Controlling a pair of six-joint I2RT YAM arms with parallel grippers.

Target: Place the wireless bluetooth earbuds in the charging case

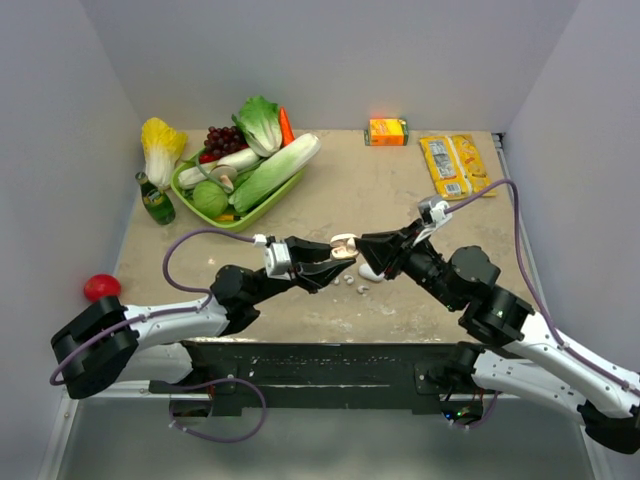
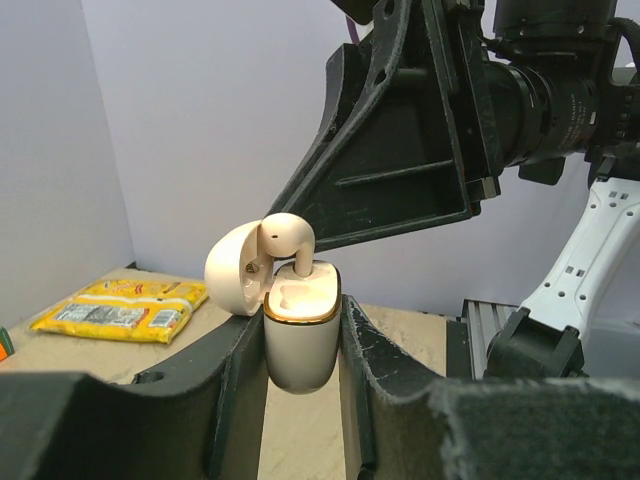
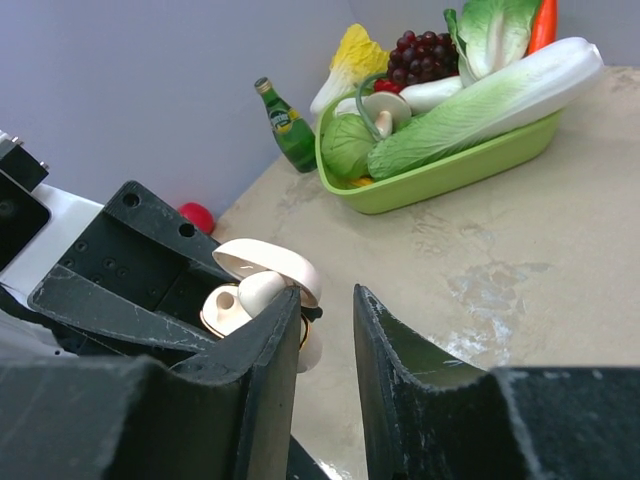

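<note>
My left gripper is shut on a white charging case (image 2: 301, 350), its lid (image 2: 235, 268) standing open. A white earbud (image 2: 287, 235) stands at the case's opening, its stem pointing down into it and its head still above the rim. My right gripper is part open, with clear space between its fingertips. One of its fingers (image 3: 268, 352) is right beside the earbud and case; whether they touch I cannot tell. On the table in the top view lie a closed white case (image 1: 371, 272) and several small white earbuds (image 1: 362, 290).
A green basket of vegetables (image 1: 250, 215) stands at the back left, near a green bottle (image 1: 155, 199). A red tomato (image 1: 101, 287) lies at the left edge. The yellow bag (image 1: 458, 165) and orange box (image 1: 386, 132) are at the back right. Mid-table behind the grippers is bare.
</note>
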